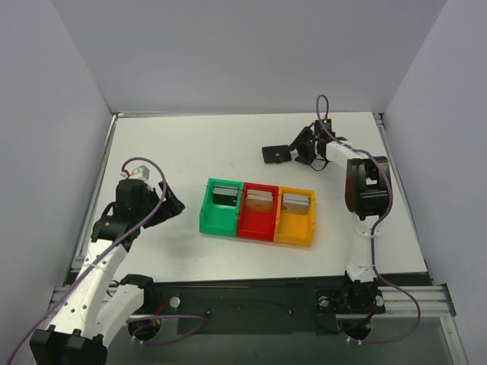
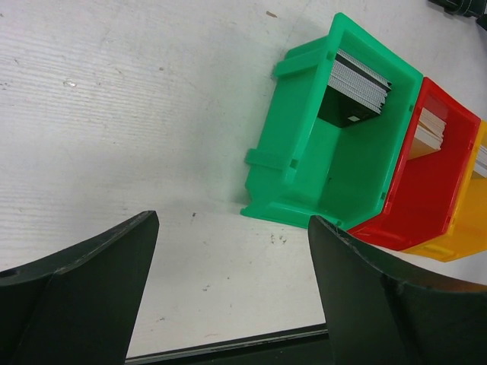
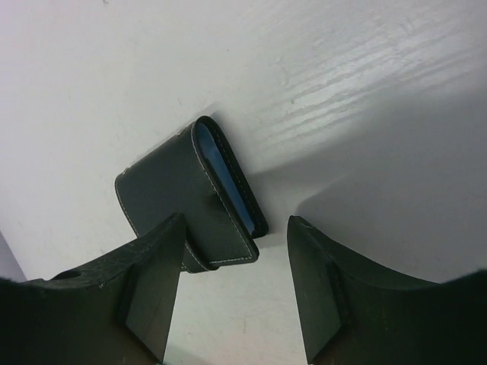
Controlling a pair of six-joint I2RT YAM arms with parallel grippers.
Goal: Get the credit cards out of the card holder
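A black card holder (image 1: 275,153) with stitched edges and a blue lining lies flat at the back of the table; in the right wrist view the holder (image 3: 171,194) has its opening edge facing my right gripper. That gripper (image 1: 301,150) is low beside the holder, fingers parted around its near edge, not visibly closed on it. My left gripper (image 1: 167,204) stands open over the left part of the table, nothing between its fingers.
Green (image 1: 218,219), red (image 1: 256,226) and yellow (image 1: 294,228) bins, each holding card stacks, form a row at the front middle. The table's left back is clear.
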